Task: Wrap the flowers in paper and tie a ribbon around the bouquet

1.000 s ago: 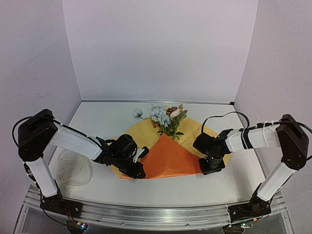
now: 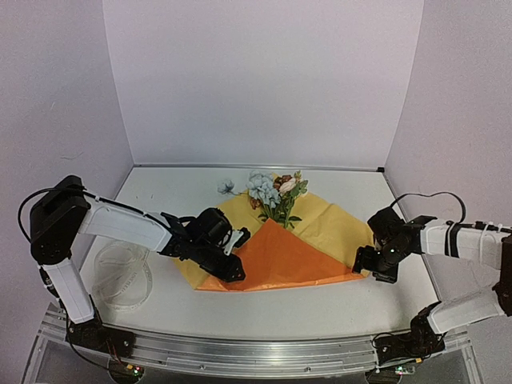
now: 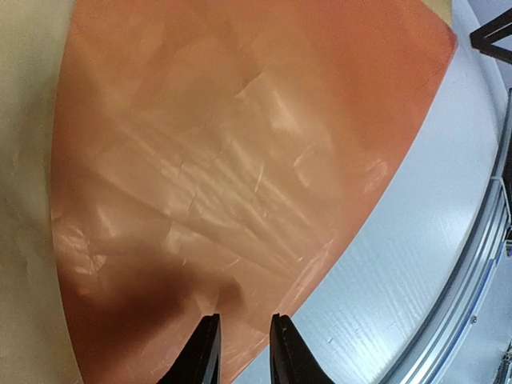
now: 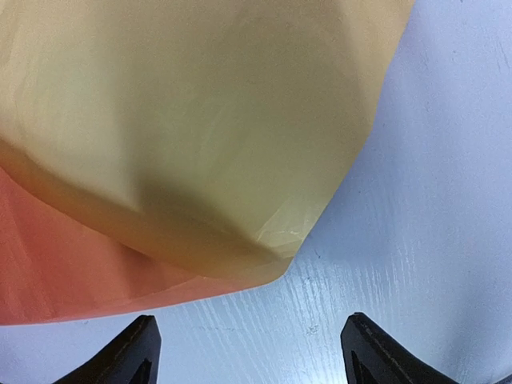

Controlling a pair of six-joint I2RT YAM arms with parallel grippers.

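Fake flowers (image 2: pixel 272 192), pale blue and pink with green leaves, lie at the back middle of the yellow wrapping paper (image 2: pixel 324 220). The paper's front edge is folded over, showing an orange face (image 2: pixel 276 256) that peaks over the stems and hides their lower ends. Above the orange part on its left side is my left gripper, fingers a little apart, nothing between them. My right gripper stands wide open and empty just off the paper's right corner (image 4: pixel 280 268), white table showing between its fingers.
A roll of clear, pale ribbon or tape (image 2: pixel 122 274) lies on the table at the left, beside the left arm. The white table (image 2: pixel 264 312) is bare in front of the paper. A metal rail (image 2: pixel 264 356) runs along the front edge.
My right gripper has moved rightward along the paper's front edge to the right corner. The left gripper has shifted slightly to the right. The flowers have stayed put.
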